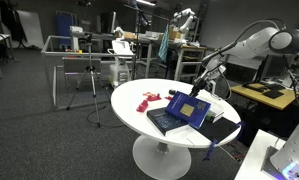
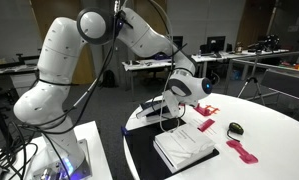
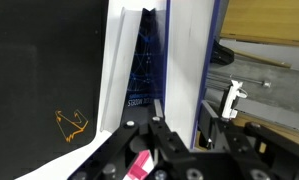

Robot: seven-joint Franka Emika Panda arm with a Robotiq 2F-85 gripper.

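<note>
A blue panel, the lid or cover of a box [image 1: 190, 109], stands tilted on the white round table. Against it lies a dark, shallow box base [image 1: 166, 122]. At the panel's upper edge is my gripper [image 1: 198, 89], small and dark in that view. In the wrist view a white wall with blue edges [image 3: 185, 60] runs down between the fingers of my gripper, which is shut on it. From the other side, a white slab-like thing [image 2: 184, 146] shows below the arm; I cannot tell whether it belongs to the same box.
A black mat [image 2: 144, 150] lies on the table [image 1: 132, 105]. Several red items [image 1: 149, 101] sit toward its far side, and a small dark object [image 2: 235, 130] rests nearby. The table's left part is clear. A wooden-topped desk [image 1: 269, 94] stands behind the arm.
</note>
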